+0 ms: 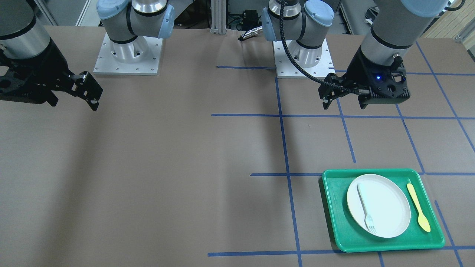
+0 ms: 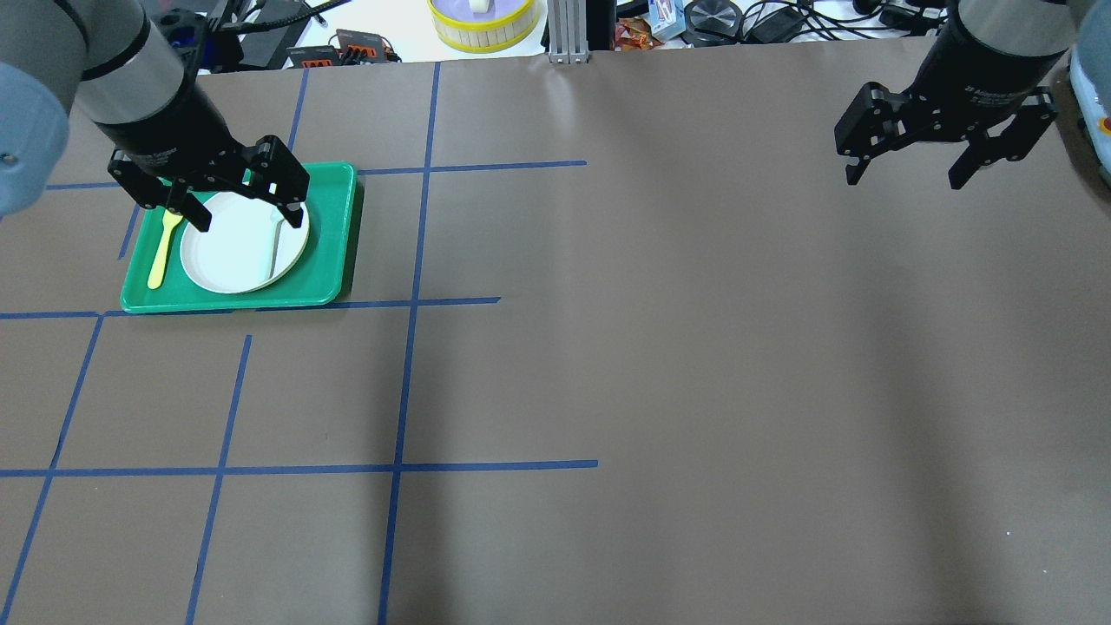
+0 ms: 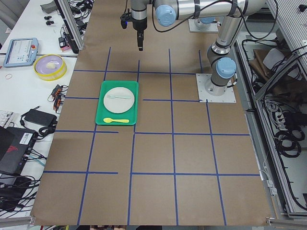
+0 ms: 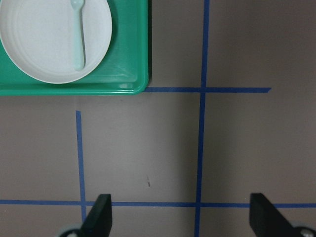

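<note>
A green tray holds a white plate, with a pale blue fork lying on the plate and a yellow spoon beside it on the tray's right in the front view. My gripper hangs high above the taped table, clear of the tray, which fills the upper left of the wrist view. Its two fingers stand wide apart, nothing between them.
A second arm's black gripper hangs on the other side of the table. Blue tape lines grid the table. The middle and near area is bare; a cluttered side bench lies beyond the edge.
</note>
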